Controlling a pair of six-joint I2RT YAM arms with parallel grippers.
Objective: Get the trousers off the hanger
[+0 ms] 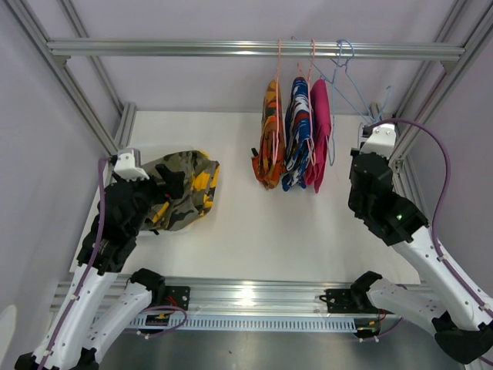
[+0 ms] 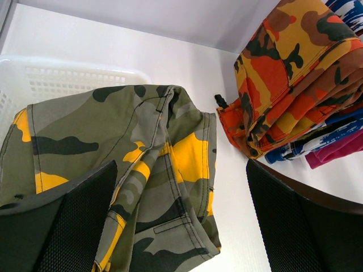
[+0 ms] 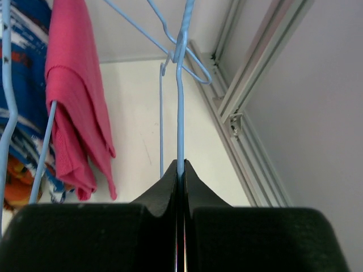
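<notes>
In the top view, orange camouflage trousers (image 1: 269, 146), blue patterned trousers (image 1: 297, 139) and pink trousers (image 1: 320, 139) hang from the rail on hangers. Olive camouflage trousers (image 2: 85, 136) lie over a white basket (image 2: 74, 71). My left gripper is open above them, nothing between its fingers. My right gripper is shut on an empty light-blue hanger (image 3: 180, 107), right of the hanging trousers. Another blue hanger wire (image 3: 8, 136) runs at the left edge of the right wrist view.
The metal rail (image 1: 177, 48) spans the back. Frame posts and side walls bound both sides. The white floor (image 1: 254, 231) is clear between the basket and my right arm.
</notes>
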